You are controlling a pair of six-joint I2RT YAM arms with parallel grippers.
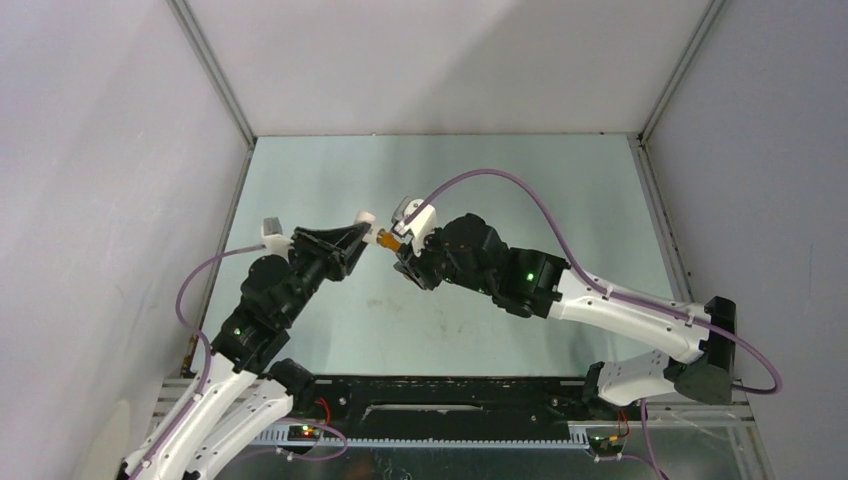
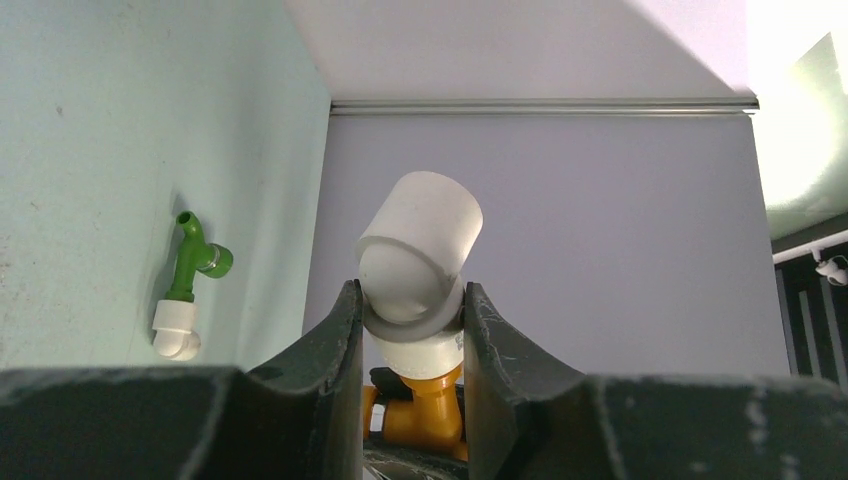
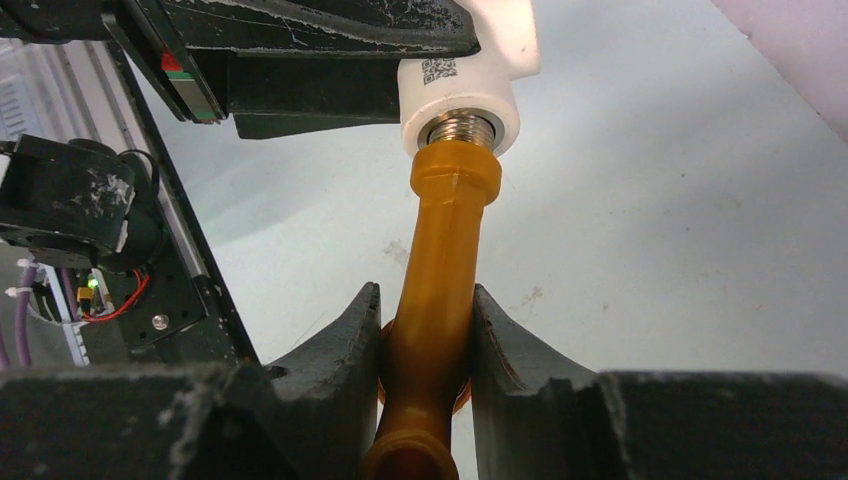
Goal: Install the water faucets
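Observation:
An orange faucet body (image 3: 435,260) is held by my right gripper, shut on it, with its metal threaded end meeting a white elbow fitting (image 3: 460,85). My left gripper has its fingers around that white fitting (image 2: 420,220), touching it. In the top view the two grippers (image 1: 350,245) face each other over the pale board, the orange piece (image 1: 390,242) between them. In the left wrist view a green faucet (image 2: 190,260) with a white elbow (image 2: 176,330) lies on the board.
The pale board (image 1: 330,330) is bordered by white walls and metal rails. A dark front bar (image 1: 450,400) with wiring runs along the near edge. The board's far and right parts look clear from above.

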